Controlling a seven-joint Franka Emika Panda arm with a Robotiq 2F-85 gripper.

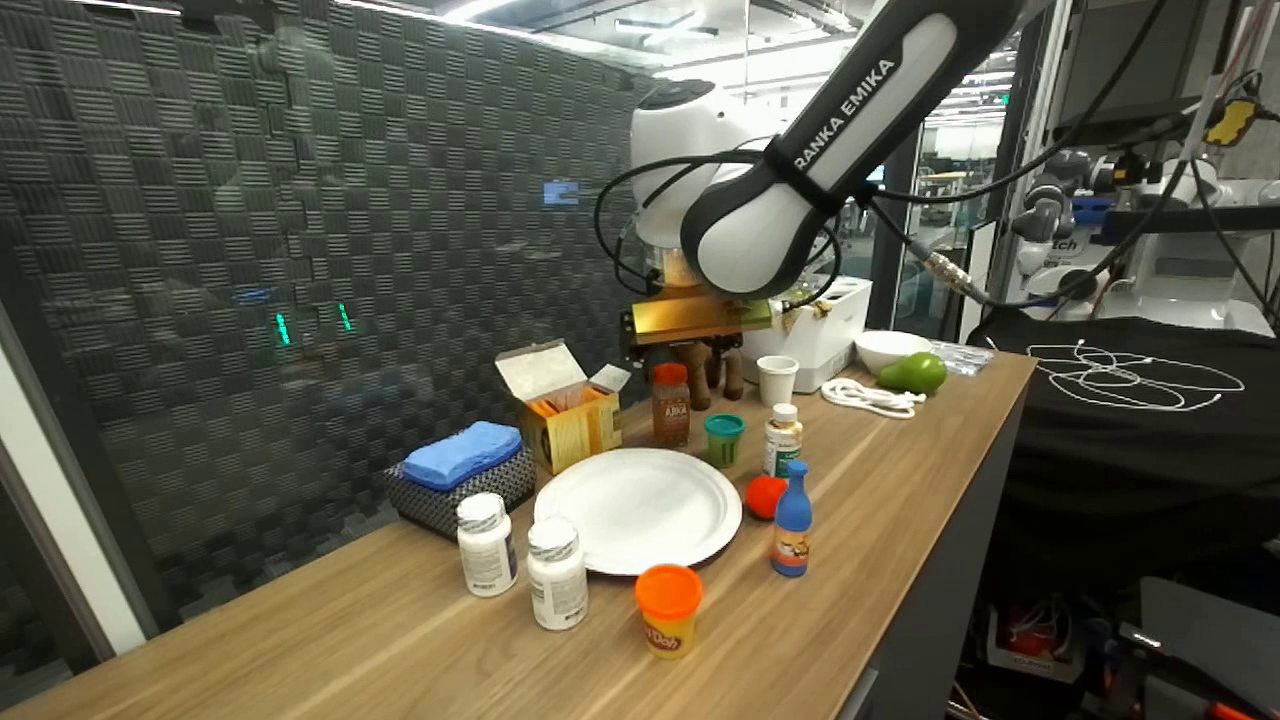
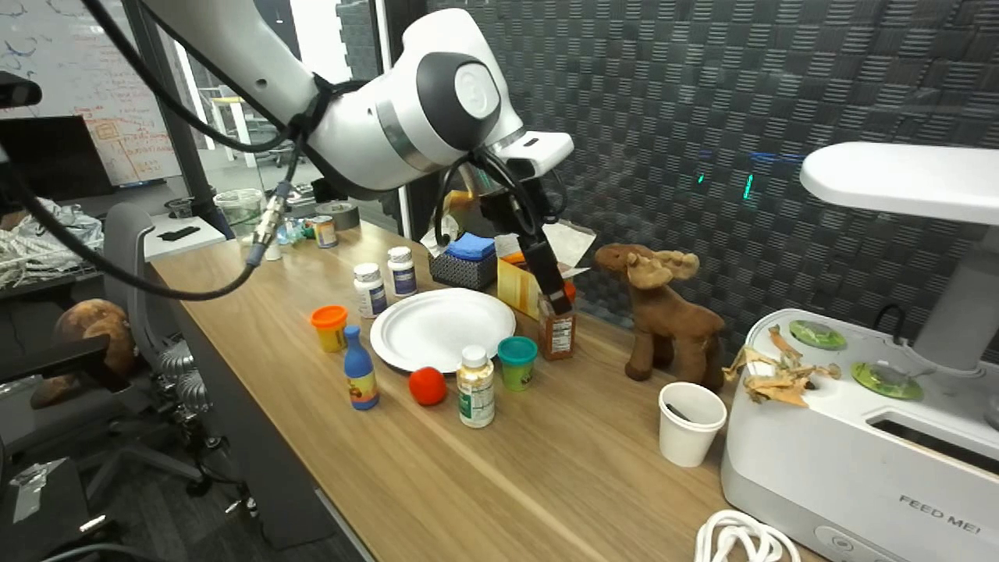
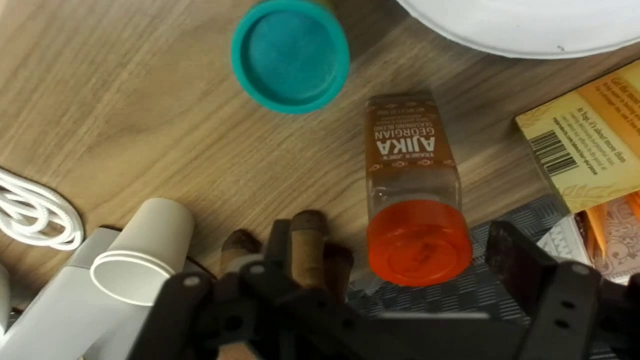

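My gripper stands open, one finger to the left of the red-capped Ajika seasoning bottle and the other to its right in the wrist view. The bottle stands upright on the table, its cap toward the fingers. Neither finger visibly touches it. In exterior view 2 a dark finger reaches down in front of the bottle and covers part of it. From exterior view 1, the bottle shows just below the gripper.
Close by are a teal-lidded tub, a yellow tea box and a white plate. A brown plush moose stands behind, near a paper cup. Bare table lies toward the front.
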